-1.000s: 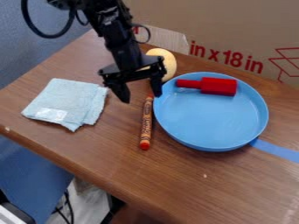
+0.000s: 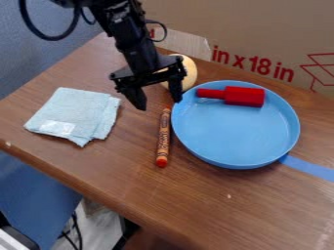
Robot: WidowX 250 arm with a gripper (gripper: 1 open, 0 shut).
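My black gripper (image 2: 148, 92) hangs over the table between a folded light-blue cloth (image 2: 72, 115) and a blue plate (image 2: 235, 137), its fingers apart and pointing down, with nothing visible between them. A red cylinder with a handle (image 2: 243, 96) lies on the back of the plate. An orange-red stick (image 2: 163, 139) lies lengthwise on the table just left of the plate. A pale yellow round object (image 2: 185, 68) sits behind the gripper, partly hidden by it.
The wooden table (image 2: 209, 210) is clear at the front. A cardboard box (image 2: 261, 34) stands along the back. A blue tape strip (image 2: 312, 168) runs right of the plate. The table's left edge drops to a blue surface.
My gripper has risen slightly from where it was about a second ago. The objects on the table have not moved.
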